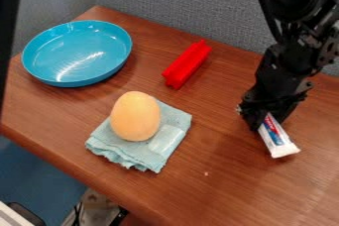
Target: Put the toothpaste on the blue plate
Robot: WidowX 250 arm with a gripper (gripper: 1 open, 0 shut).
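At the right side of the table, my black gripper (263, 117) points down, shut on the toothpaste (279, 137). The tube is white with a red and blue print; its white end sticks out below the fingers toward the front right, and its upper part is hidden by them. Whether the tube touches the wood cannot be told from this angle. Far to the left, the blue plate (77, 76) sits empty near the table's back left corner.
Between gripper and plate, a red block-like item (187, 63) lies toward the back. An orange egg-shaped object (135, 117) rests on a folded light-blue cloth (162, 143) near the front edge. Bare wood (219, 116) separates them from the gripper.
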